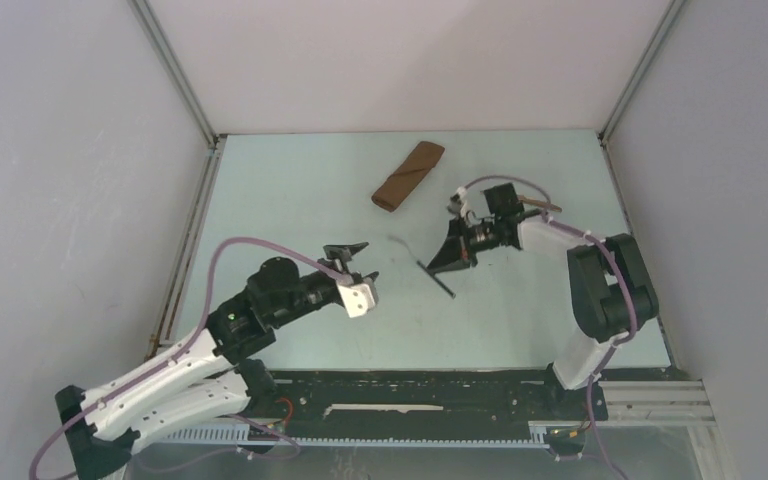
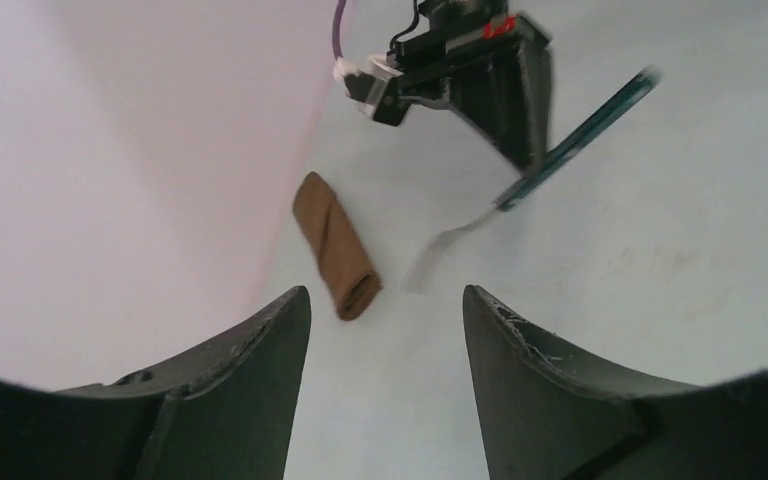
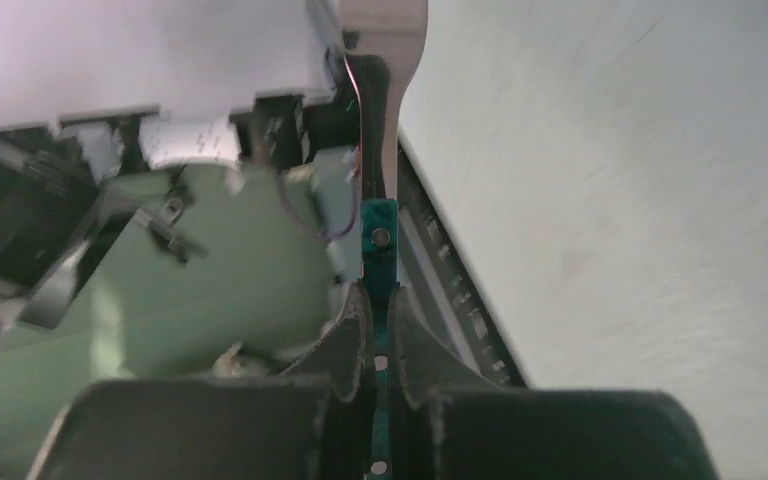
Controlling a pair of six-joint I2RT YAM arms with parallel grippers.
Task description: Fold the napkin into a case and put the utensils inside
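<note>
A brown folded napkin point(image 1: 407, 176) point(image 2: 335, 245) lies at the back middle of the table. My right gripper point(image 1: 433, 268) is shut on a fork with a teal handle point(image 2: 600, 125) point(image 3: 380, 235), raised over the table's middle and blurred by motion; its metal head point(image 3: 385, 40) extends from the handle. My left gripper point(image 1: 365, 262) stands open at the centre-left, facing the fork, nothing between its fingers. A wooden utensil point(image 1: 550, 205) shows partly behind the right arm.
The table point(image 1: 280, 175) is clear on the left and at the front. Walls bound it at the back and both sides; a dark frame edge runs along the front.
</note>
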